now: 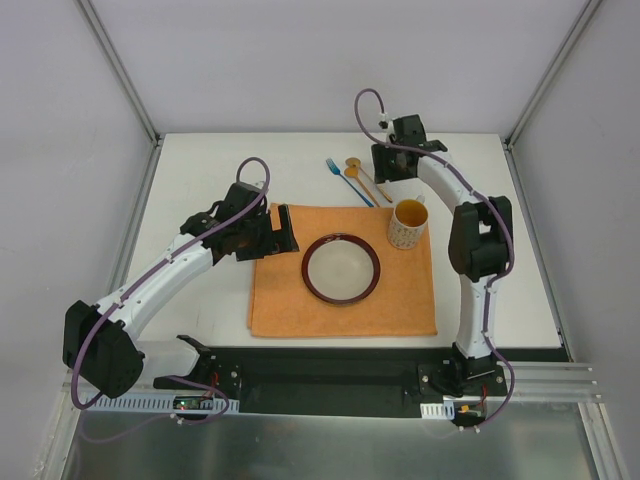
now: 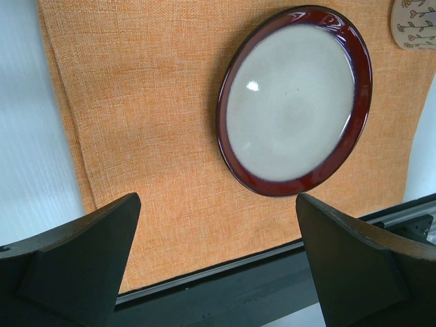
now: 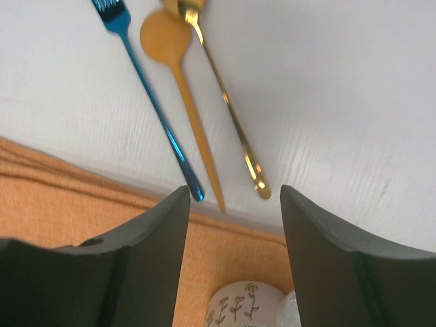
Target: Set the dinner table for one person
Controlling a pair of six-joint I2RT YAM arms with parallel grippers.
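A cream plate with a brown rim lies on the orange placemat. At the mat's upper right stands a patterned mug. Beyond the mat's far edge lie a blue fork, a wooden spoon and a gold spoon, side by side; the two spoon heads overlap. My right gripper is open above the handle ends, with nothing between its fingers. The left gripper, also open and empty, hangs over the mat's upper left, left of the plate.
The white table is clear at the far left and down its right side. In the right wrist view, the mug's top is close below the fingers. A dark front edge borders the mat.
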